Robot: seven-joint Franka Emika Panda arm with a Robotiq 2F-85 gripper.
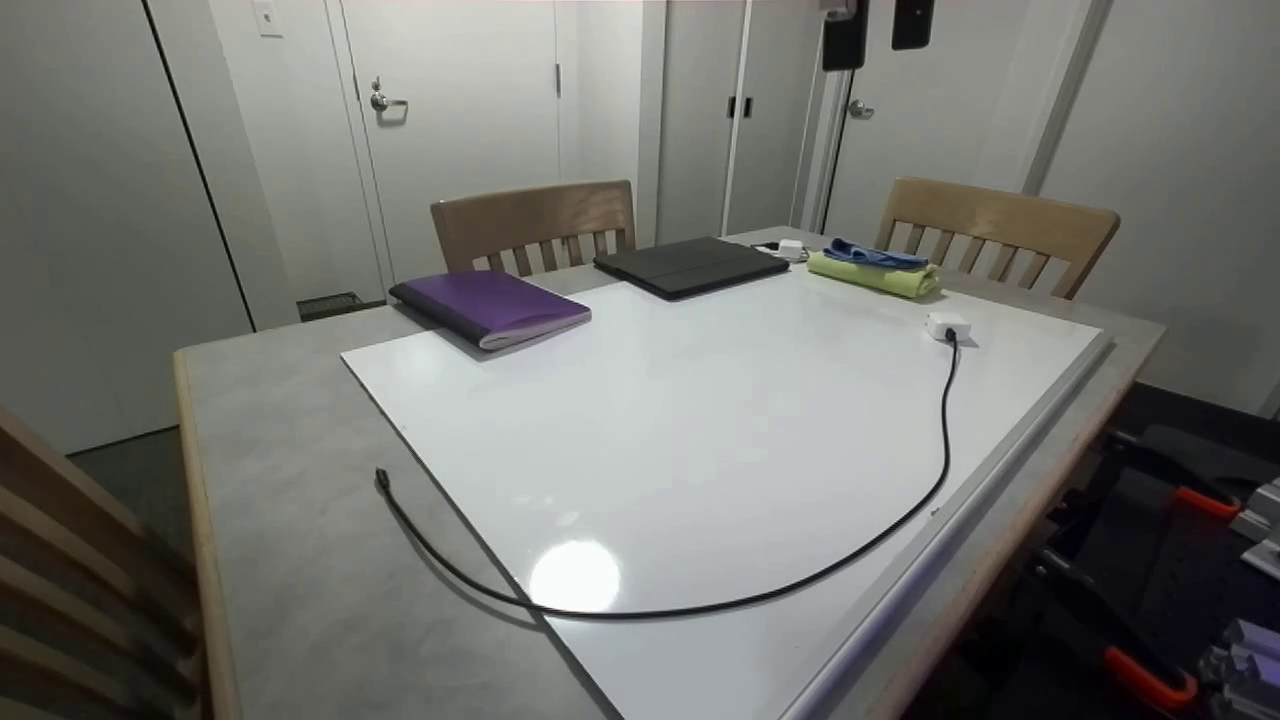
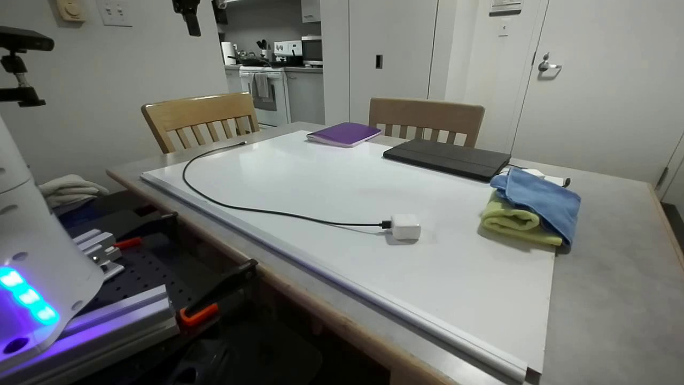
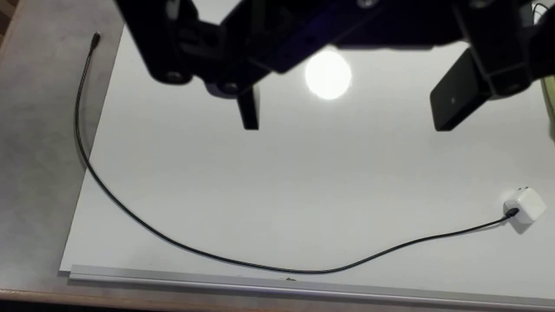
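In the wrist view my gripper is open, its two black fingers wide apart with only bare white board between them. It hangs high above the table; a dark fingertip [image 2: 193,25] shows at the top of exterior view 2. A white charger block [image 2: 405,226] rests on the whiteboard [image 1: 708,420], with a black cable [image 1: 672,614] plugged into it. The cable curves in a long arc across the board, and its free end [image 3: 96,39] lies on the grey tabletop past the board's edge. Nothing touches the cable or the charger.
A purple folder [image 1: 498,306] and a black flat case [image 1: 693,266] lie along the far edge. Green [image 2: 513,221] and blue [image 2: 542,199] cloths are stacked at one corner, with another white adapter [image 1: 791,248] nearby. Mid-board is clear. Wooden chairs [image 1: 1002,222] surround the table.
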